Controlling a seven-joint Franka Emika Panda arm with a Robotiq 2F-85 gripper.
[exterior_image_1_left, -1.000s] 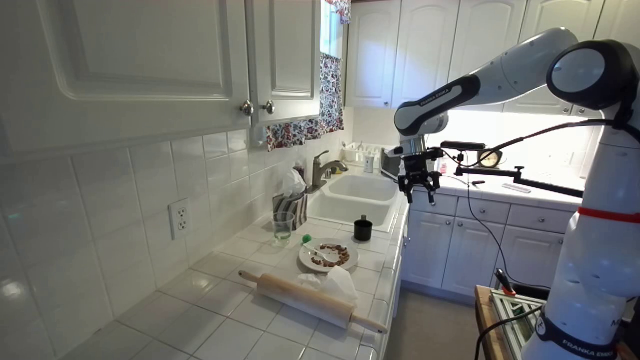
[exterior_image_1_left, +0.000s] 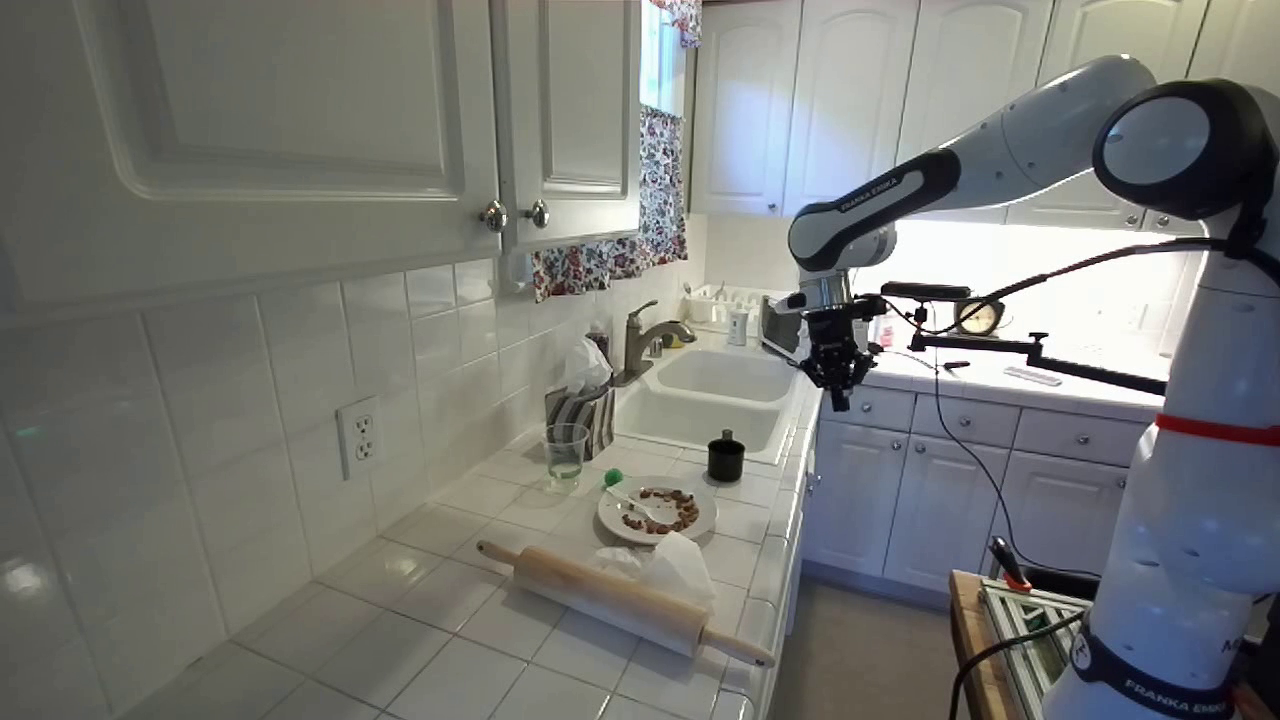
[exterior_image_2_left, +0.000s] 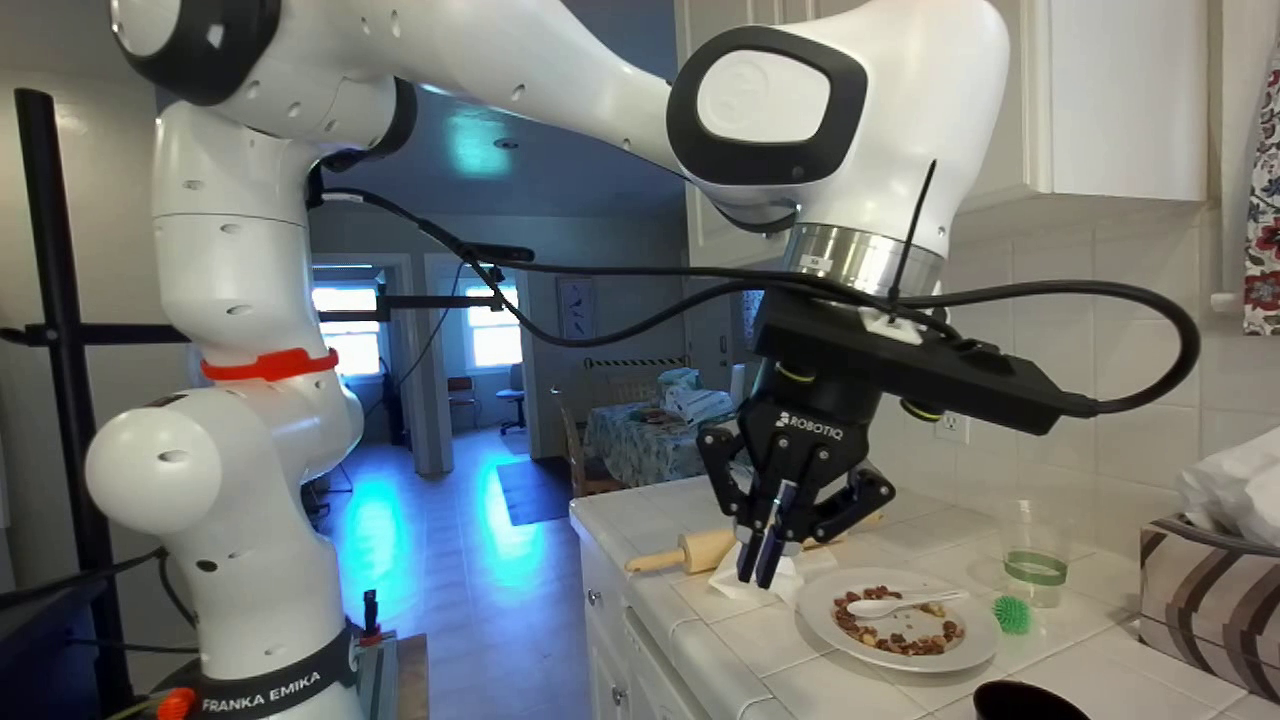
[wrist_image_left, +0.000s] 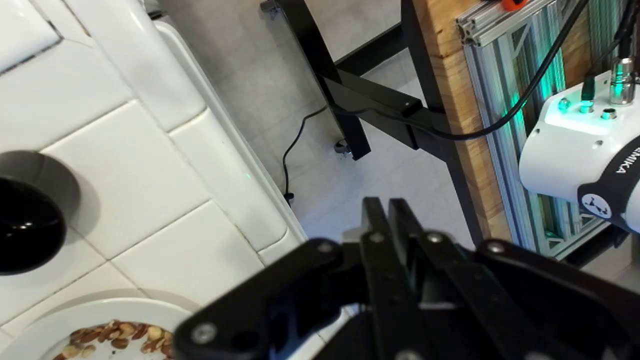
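My gripper (exterior_image_1_left: 839, 402) hangs in the air past the counter's front edge, well above it. Its fingers (wrist_image_left: 375, 222) are shut, and nothing shows between them. On the counter stands a white plate (exterior_image_2_left: 830, 634) holding a broken ring of nuts (exterior_image_1_left: 684, 514), with a white spoon (exterior_image_2_left: 882, 607) lying across it. Beside the plate is a spiky green ball (exterior_image_2_left: 1011, 614). A dark cup (exterior_image_1_left: 725, 458) stands between plate and sink; the wrist view cuts it off at the left. Near the wall is a clear cup (exterior_image_1_left: 565, 456) with a green band.
A wooden rolling pin (exterior_image_1_left: 612, 596) lies near the counter's front edge, with crumpled white paper (exterior_image_1_left: 681, 568) against it. A striped tissue box (exterior_image_2_left: 1206, 606) stands by the sink (exterior_image_1_left: 702, 424). Counter tiles left of the rolling pin are bare.
A second ago the gripper's fingers were spread apart; now they have come together. The arm and the things on the counter look unmoved.
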